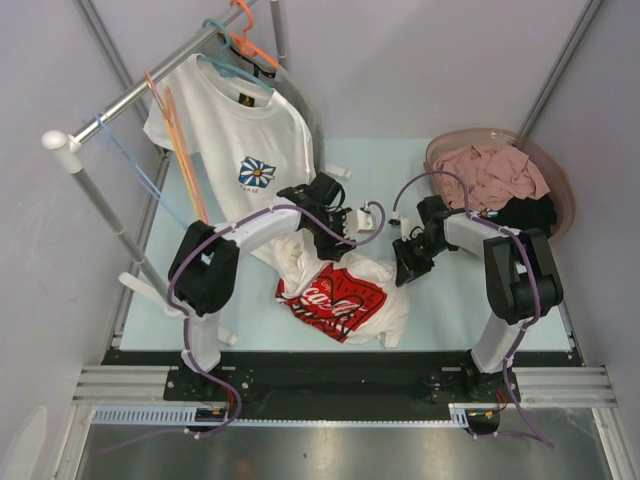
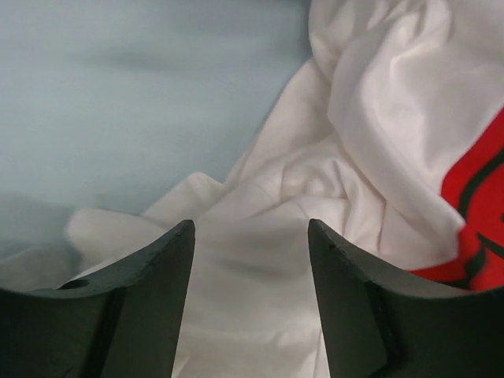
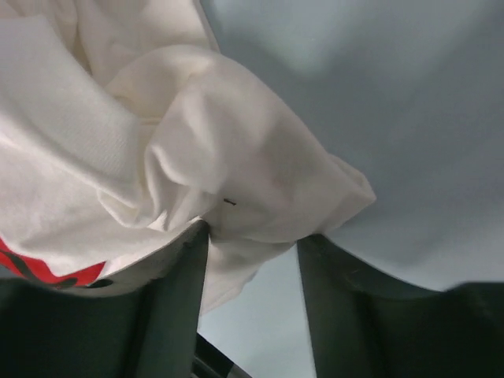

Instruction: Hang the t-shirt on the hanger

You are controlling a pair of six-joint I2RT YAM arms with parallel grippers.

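Observation:
A white T-shirt (image 1: 369,313) with a red print lies crumpled on the table beneath both grippers. My left gripper (image 1: 335,240) hovers over its upper part; in the left wrist view its fingers (image 2: 138,299) are apart above white fabric. My right gripper (image 1: 405,262) is at the shirt's right end; in the right wrist view its fingertips (image 3: 313,260) are part open at a fold of fabric, and whether they pinch it is unclear.
A rail (image 1: 130,98) on the left holds a hanging white shirt (image 1: 230,140) and several empty hangers. A basket (image 1: 565,190) with pink and dark clothes stands at the back right. Pale table (image 1: 450,310) is clear at front right.

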